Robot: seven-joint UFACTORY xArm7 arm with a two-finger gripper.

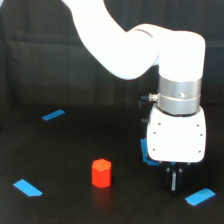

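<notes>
A red block with a hexagonal top stands upright on the black surface, left of centre. To its right, the white arm reaches down and ends in my gripper, its fingertips low and close together. They are small and dark against the black surface, so whether they touch each other, or hold anything thin, cannot be made out. A clear gap of bare surface lies between the gripper and the red block.
Flat blue strips lie at the back left, front left and front right. Behind the gripper, another blue piece is partly hidden. Around the red block the black surface is clear.
</notes>
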